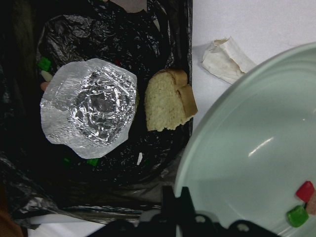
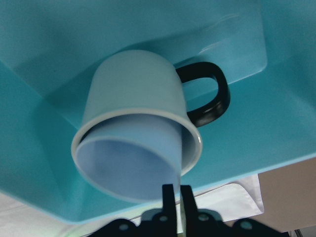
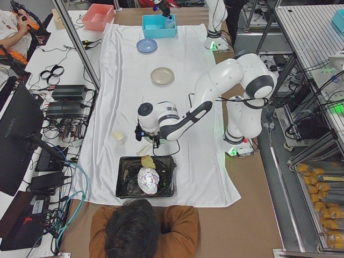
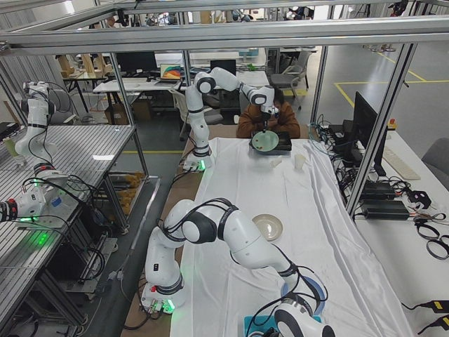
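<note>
My left gripper is shut on the rim of a pale green plate (image 1: 247, 128), held beside a black bin (image 3: 123, 177) lined with a bag. The plate carries red, green and brown pieces (image 1: 297, 216). In the bin lie crumpled foil (image 1: 89, 108) and bread (image 1: 165, 101). In the right wrist view, my right gripper is at the rim of a light blue cup (image 2: 113, 163) nested in a black-handled mug (image 2: 133, 79), inside a blue bin (image 2: 256, 113); its fingers look closed at the cup's edge.
A beige plate (image 3: 162, 75) and blue plate (image 3: 147, 45) lie on the white cloth. A pale cup (image 3: 118, 137) and crumpled paper (image 1: 222, 59) are near the black bin. A person sits at the near end.
</note>
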